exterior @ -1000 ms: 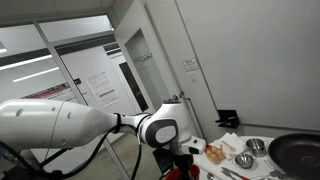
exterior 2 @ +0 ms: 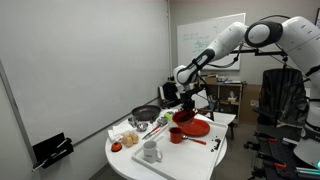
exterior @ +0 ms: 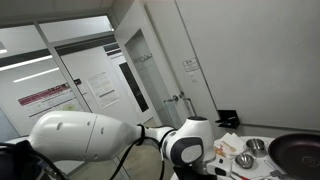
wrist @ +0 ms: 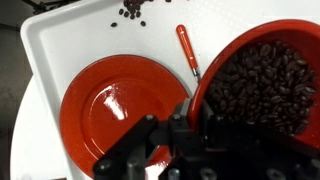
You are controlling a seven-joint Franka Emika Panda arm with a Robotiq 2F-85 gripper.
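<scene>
In the wrist view a red bowl (wrist: 262, 90) full of dark coffee beans (wrist: 262, 85) fills the right side. My gripper is shut on the bowl's near rim. Left of the bowl, a flat red plate (wrist: 112, 108) lies empty on a white tray (wrist: 100, 38). Exterior view 2 shows the gripper (exterior 2: 186, 104) over the tray, with the dark red bowl (exterior 2: 185, 116) beneath it, above the red plate (exterior 2: 200, 128). From exterior view 1, the gripper (exterior: 215, 168) is seen low at the bottom, its fingertips unclear.
A red-handled utensil (wrist: 187, 48) lies on the tray near the bowl, and loose beans (wrist: 130, 8) are scattered at the top. A white mug (exterior 2: 152, 151) and a red cup (exterior 2: 176, 134) stand nearby. A dark pan (exterior: 297, 155) and a metal bowl (exterior: 256, 147) sit further along the table.
The arm has moved to the right and swung round in exterior view 1. The red bowl, visible below the gripper before, no longer shows clearly there.
</scene>
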